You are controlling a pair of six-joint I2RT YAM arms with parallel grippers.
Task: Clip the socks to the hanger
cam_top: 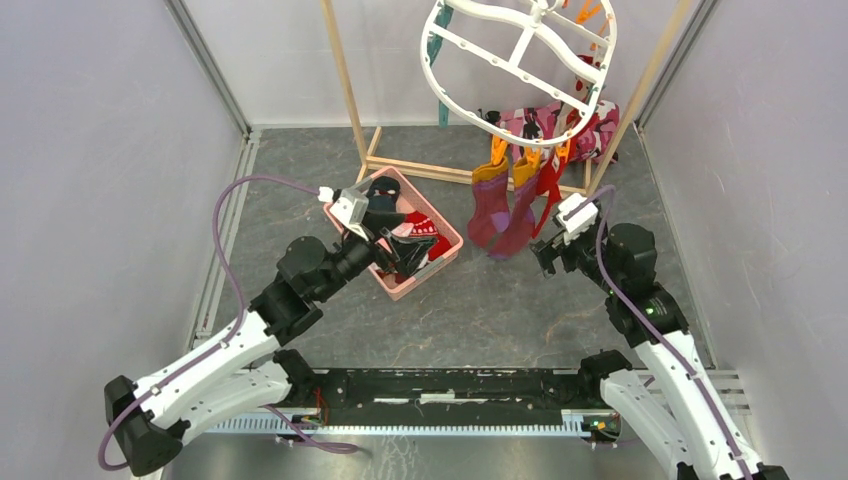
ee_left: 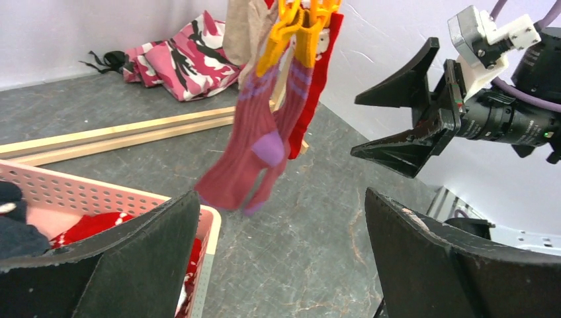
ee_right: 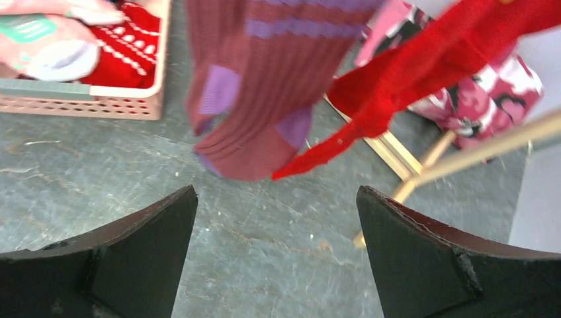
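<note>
A pair of maroon and purple socks [cam_top: 490, 213] with mustard cuffs hangs by orange clips [ee_left: 307, 30] from the round white hanger [cam_top: 513, 69]. Beside it hangs a red sock [ee_right: 390, 99]. My left gripper [cam_top: 412, 257] is open above the pink basket [cam_top: 443, 221], apart from the hanging pair, with nothing between its fingers. To the right of the socks, my right gripper [cam_top: 545, 262] also stands open and empty. Inside the basket lie a red and white sock [ee_right: 132, 46], dark socks [ee_left: 18, 222] and pink ones [ee_right: 53, 33].
A wooden frame [cam_top: 425, 170] stands on the grey floor behind the basket. Bunched pink camouflage cloth [ee_left: 188, 59] lies at the back. The middle of the floor [cam_top: 480, 320] is free. Walls close in on both sides.
</note>
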